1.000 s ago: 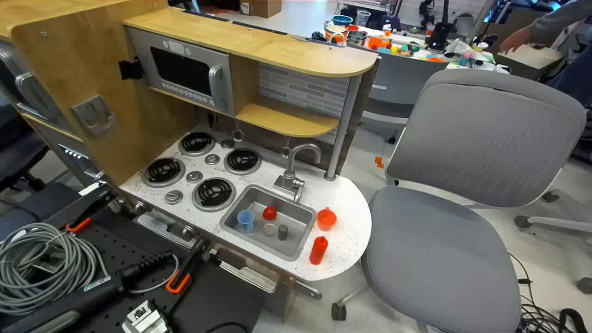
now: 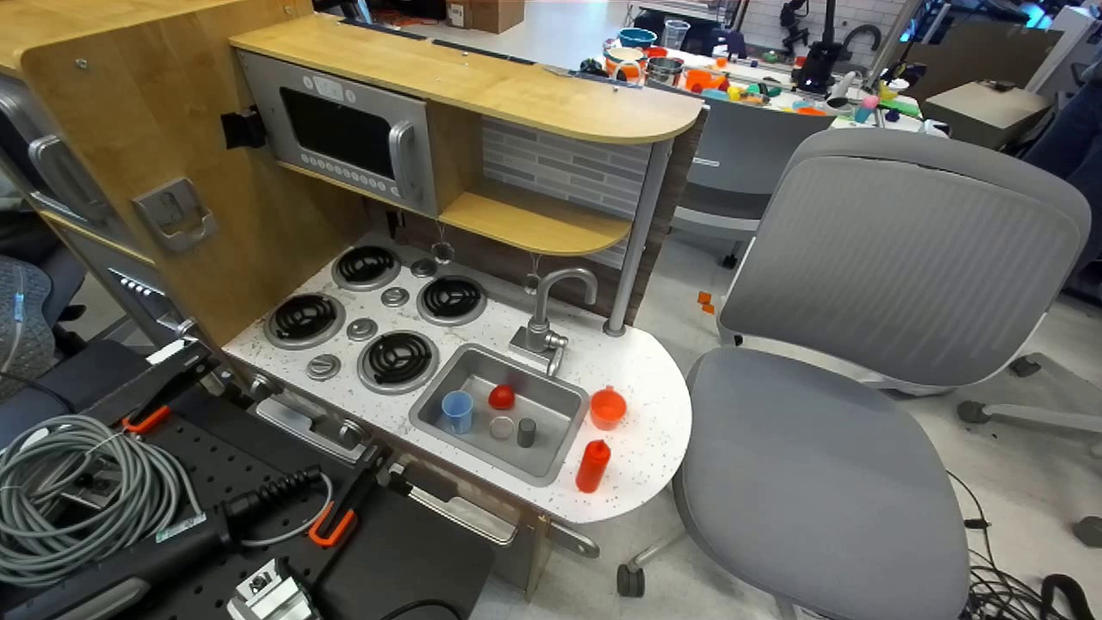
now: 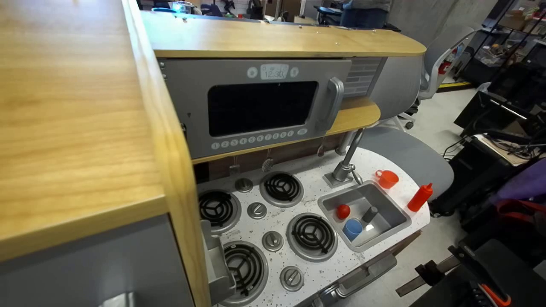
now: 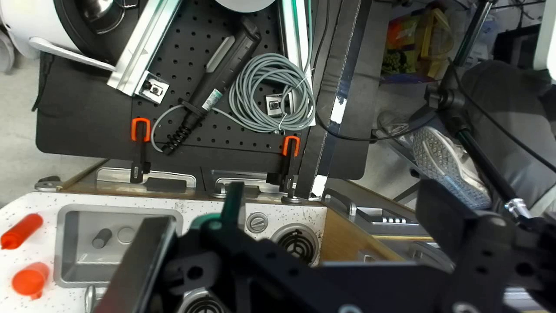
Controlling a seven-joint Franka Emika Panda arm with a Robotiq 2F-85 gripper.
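Note:
No part of my arm shows in either exterior view. In the wrist view my gripper is open, its dark fingers wide apart and nothing held between them. The toy kitchen's grey sink [image 2: 477, 358] holds a blue cup [image 2: 456, 412], a red ball-like item [image 2: 502, 398], a small dark grey cylinder [image 2: 527, 432] and a round, pale item that could be the drain. On the white counter [image 2: 646, 382] right of the sink are an orange-red cup [image 2: 609, 409] and a red bottle [image 2: 593, 466]. My gripper's parts hide the cup and ball in the wrist view.
Several black burners [image 3: 283, 187] and grey knobs fill the stove side. A microwave [image 3: 263, 107] hangs above, with its door shut; the faucet [image 2: 547, 310] rises behind the sink. A black perforated table [image 4: 172, 68] with coiled cable adjoins the front. A grey chair [image 2: 826, 486] stands at right.
The kitchen and its objects look unchanged. A person's arm at the far right background has gone from view, and a patterned grey shape has appeared at the left edge.

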